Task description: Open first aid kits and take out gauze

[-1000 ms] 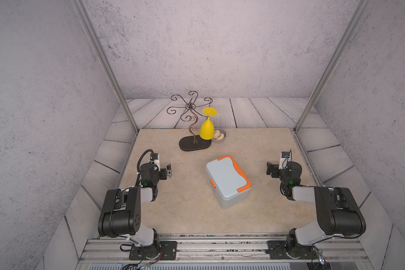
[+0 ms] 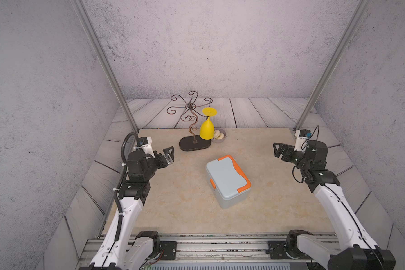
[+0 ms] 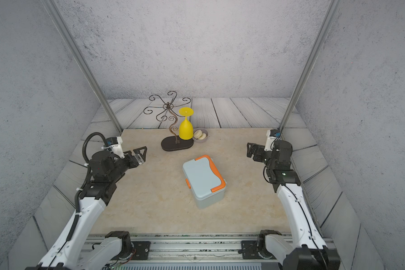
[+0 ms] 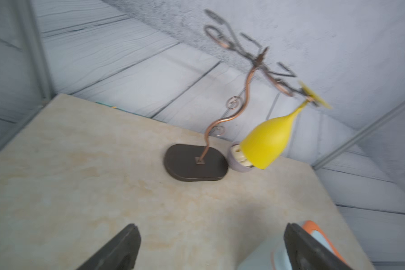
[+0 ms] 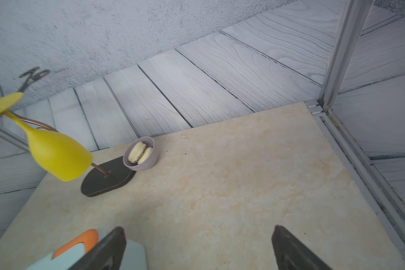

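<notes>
A closed box (image 2: 225, 177) with a pale lid, orange handle and orange latch sits askew on the table's middle front. It also shows at the lower edge of both wrist views. No gauze is visible. My left gripper (image 2: 168, 154) is open, raised left of and behind the box, nothing between its fingers. My right gripper (image 2: 279, 149) is open too, raised to the box's right and rear, also empty.
At the back stand a metal scroll stand (image 2: 189, 143) with an upturned yellow goblet (image 2: 207, 129) hanging on it, and a small bowl (image 5: 144, 164) with pale round items. The table's sides and front are otherwise clear.
Both arms have risen, their grippers moving up and toward the back of the table. The box and the stand have not moved.
</notes>
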